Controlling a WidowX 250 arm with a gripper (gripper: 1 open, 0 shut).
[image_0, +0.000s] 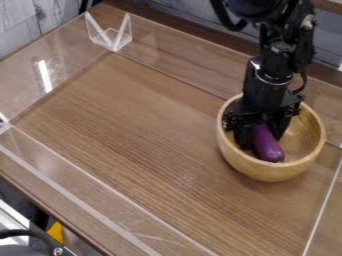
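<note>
A purple eggplant-like object (267, 145) lies in a wooden bowl (278, 172) on the right of the table. My black gripper (263, 130) reaches down from the top into the bowl, at the upper part of the purple object. It appears shut on that object, though the dark fingers partly hide the contact.
The wooden table (120, 130) is clear across its middle and left. A clear plastic stand (110, 32) is at the back left. Table edges and walls border the top and left.
</note>
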